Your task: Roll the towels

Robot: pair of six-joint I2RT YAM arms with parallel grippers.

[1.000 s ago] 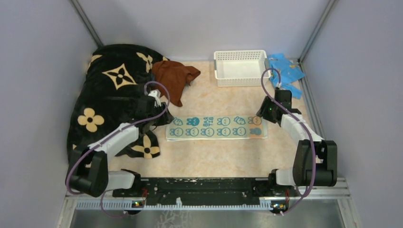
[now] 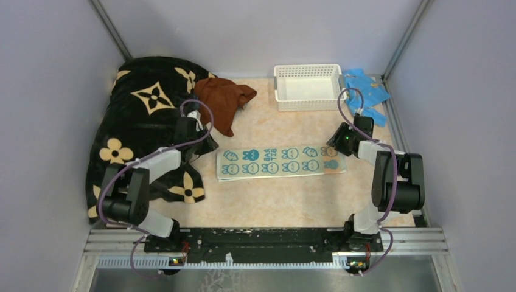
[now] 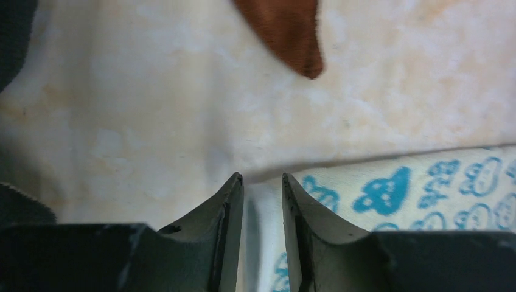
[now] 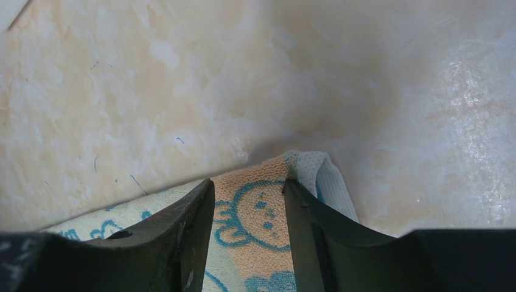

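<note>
A long pale towel [image 2: 280,163] with teal rabbit prints and an orange right end lies folded flat across the middle of the table. My left gripper is at its left end, fingertips close together; whether cloth is between them is unclear, and in the top view it sits just left of the towel. My right gripper hangs over the orange top right corner [image 4: 261,213], part open, its right fingertip against the corner, where a white layer edge shows.
A brown cloth [image 2: 222,100] and a black patterned blanket [image 2: 131,134] lie at the left. A white basket [image 2: 309,91] stands at the back, beside a blue cloth [image 2: 371,94]. The table front [image 2: 274,204] is clear.
The towel has shifted slightly to the right since about a second ago. Both arms have reached down and toward the back, the grippers moving slightly right or left at the towel's ends.
</note>
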